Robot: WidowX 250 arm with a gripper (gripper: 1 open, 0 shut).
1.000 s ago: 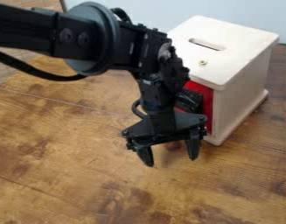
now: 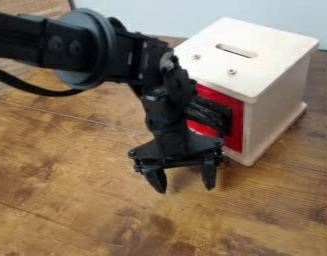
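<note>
A black arm reaches in from the upper left, and its gripper [image 2: 182, 177] hangs open over the wooden floor, pointing down, with nothing between its fingers. Behind it stands a pale wooden box [image 2: 273, 100] with a slot and small knobs on top. Its near face carries a red panel [image 2: 233, 140], partly hidden by the arm and by dark parts in front of it.
The wooden surface [image 2: 99, 220] is clear in the foreground and at left. A pale vertical edge runs along the far right side of the view, beside the box.
The arm and gripper have shifted slightly left and down, uncovering more of the box's top and red face. The gripper remains open.
</note>
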